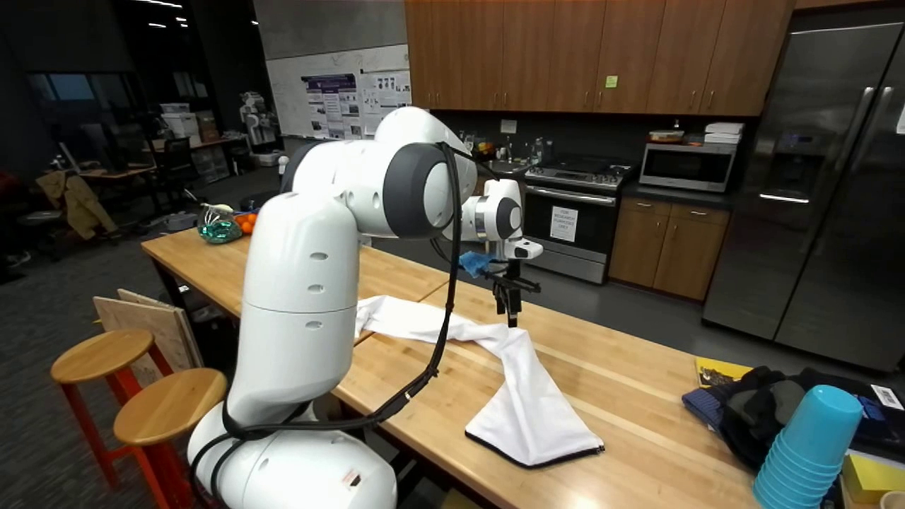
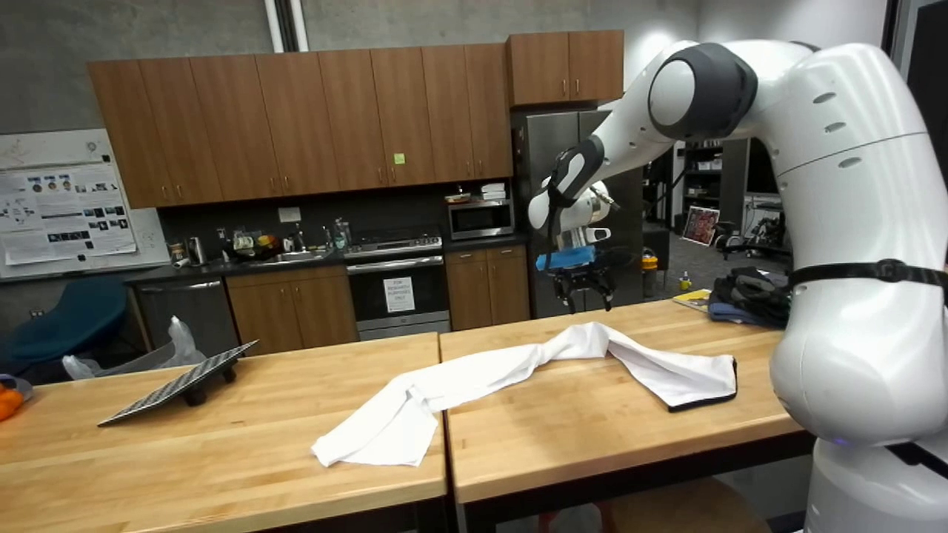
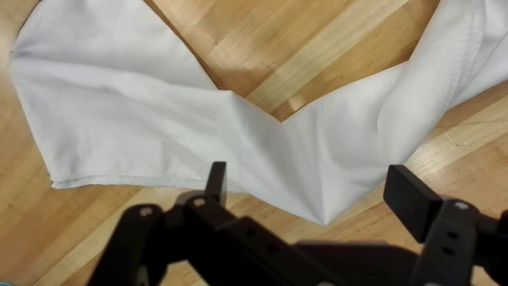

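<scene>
A long white cloth (image 1: 532, 399) lies twisted and bent across the wooden table, one end edged in black. In exterior view 2 the cloth (image 2: 498, 369) crosses the seam between two tabletops, its middle bunched into a peak. My gripper (image 1: 509, 318) hangs over the bend of the cloth at the table's far side. The wrist view shows my gripper open, its dark fingers wide apart. Between and beyond them a pointed fold of the cloth (image 3: 319, 176) lies below, and nothing is held. In exterior view 2 the gripper (image 2: 590, 302) stands behind the cloth.
Stacked blue cups (image 1: 810, 445) and dark clothing (image 1: 751, 407) occupy the right end of the table. A tilted black panel (image 2: 182, 383) stands on the left tabletop. Bare wood (image 1: 632, 373) lies between the cloth and the clothing.
</scene>
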